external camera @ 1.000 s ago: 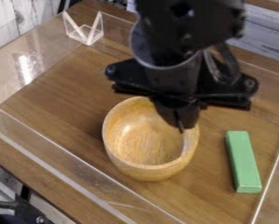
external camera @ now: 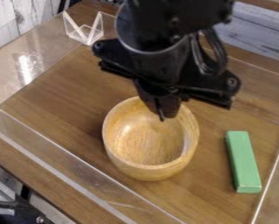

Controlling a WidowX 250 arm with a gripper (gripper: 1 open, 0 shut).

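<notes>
My black gripper (external camera: 165, 105) hangs in the upper middle of the camera view, its fingers pointing down just over the back rim of a round wooden bowl (external camera: 148, 153). The fingers look shut, with nothing seen between them. The inside of the bowl looks empty, though the gripper hides part of its back edge. To the right of the bowl lies a green block (external camera: 243, 162) on the wooden table (external camera: 59, 114).
A small clear plastic stand (external camera: 83, 28) is at the upper left. Clear panels (external camera: 72, 175) edge the table at the front left and at the sides. The table left of the bowl is bare.
The gripper has shifted slightly, a little up and left compared with about a second ago. The bowl and green block have not visibly moved.
</notes>
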